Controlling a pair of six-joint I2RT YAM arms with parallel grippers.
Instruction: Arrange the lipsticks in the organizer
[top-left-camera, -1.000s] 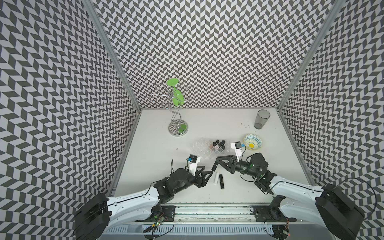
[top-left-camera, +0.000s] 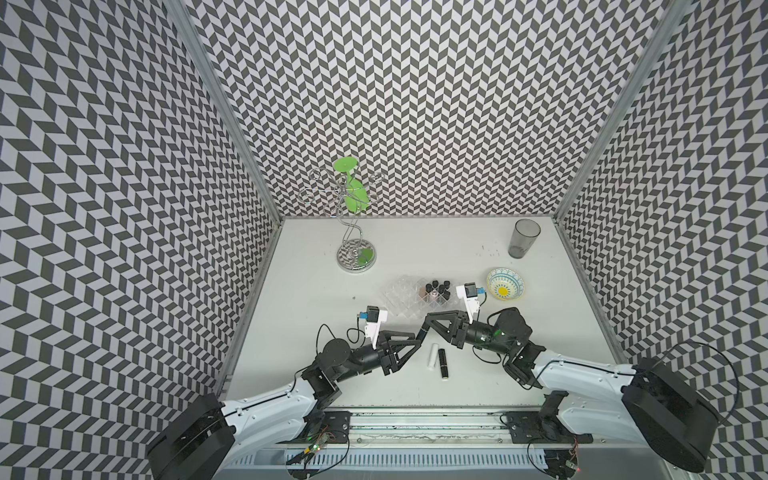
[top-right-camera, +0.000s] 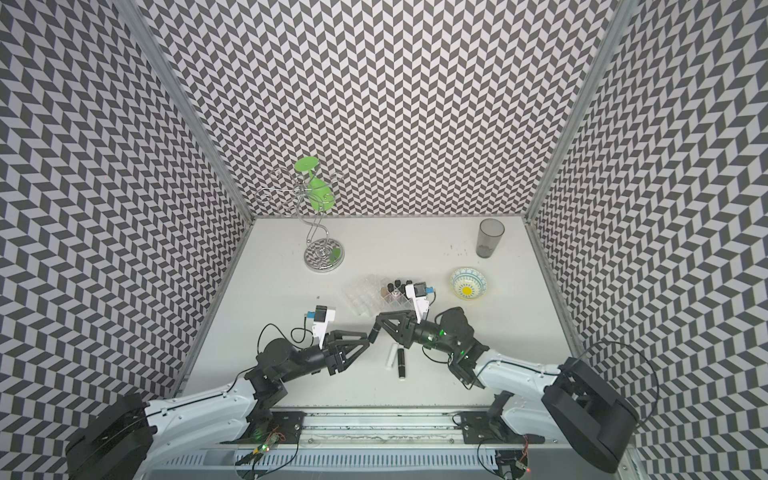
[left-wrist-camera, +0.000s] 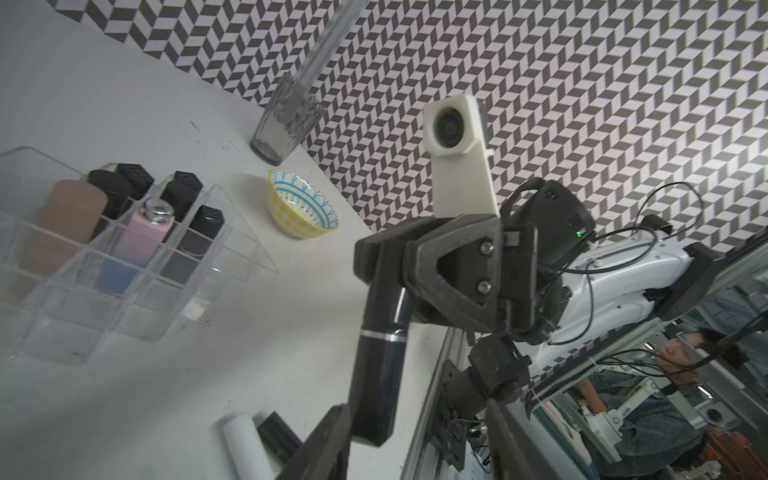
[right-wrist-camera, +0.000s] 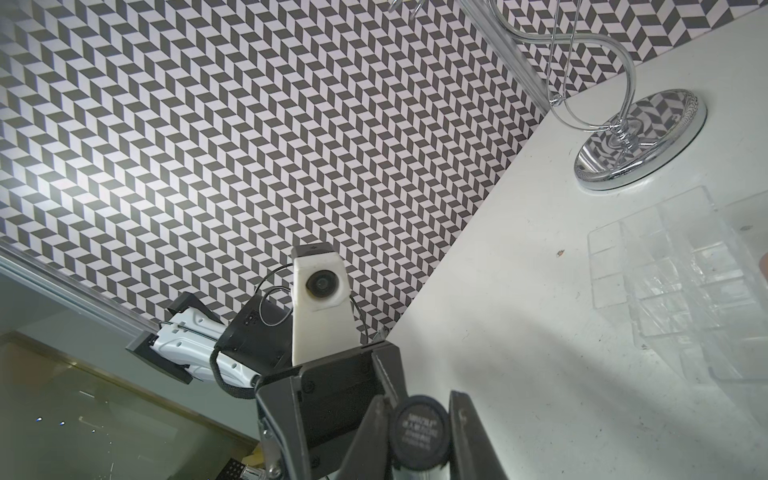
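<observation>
My right gripper (top-left-camera: 432, 320) is shut on an upright black lipstick (left-wrist-camera: 376, 384), holding its top above the table. My left gripper is part open, its fingertips at the lower end of that lipstick; whether they touch it is unclear. The clear organizer (right-wrist-camera: 648, 272) stands behind, with several dark, pink and brown lipsticks (left-wrist-camera: 144, 232) in one end. A white tube (top-left-camera: 433, 356) and a black lipstick (top-left-camera: 443, 364) lie on the table below the grippers.
A patterned bowl (top-left-camera: 505, 284) and a grey glass (top-left-camera: 524, 238) stand at the right. A chrome stand with green leaves (top-left-camera: 356, 256) is at the back left. The table's left side is otherwise clear.
My left gripper has swung toward the held lipstick. My right gripper has shifted slightly left with the lipstick in it.
</observation>
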